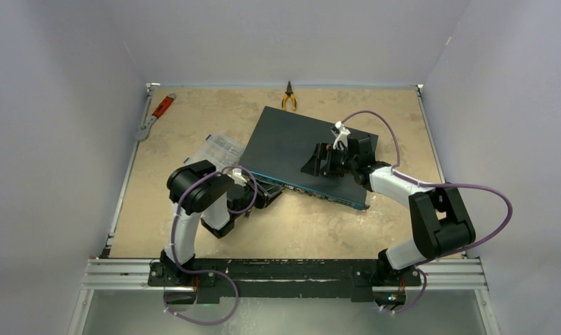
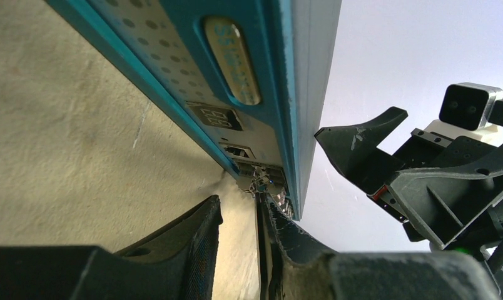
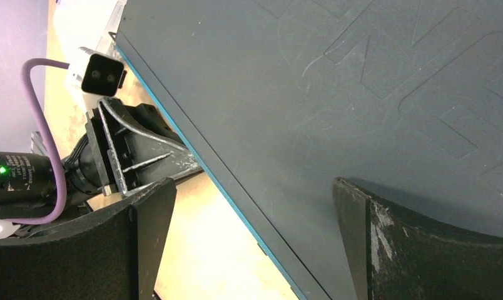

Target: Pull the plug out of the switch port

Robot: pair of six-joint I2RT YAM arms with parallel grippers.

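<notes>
The dark switch (image 1: 292, 146) lies flat and askew on the table, its teal front edge facing the arms. In the left wrist view, its front face (image 2: 202, 78) carries vent holes, a small display and a row of ports. A small metallic piece that looks like the plug (image 2: 260, 180) sits at a port there. My left gripper is open just short of it, tips apart, the right fingertip close below the plug; whether they touch is unclear. My right gripper stands wide open over the switch's top, nothing between its fingers.
A clear plastic box (image 1: 220, 150) stands left of the switch. Yellow-handled pliers (image 1: 289, 98) lie behind it, and a red-handled tool (image 1: 155, 116) lies at the far left. The table in front of the switch (image 1: 305, 227) is bare.
</notes>
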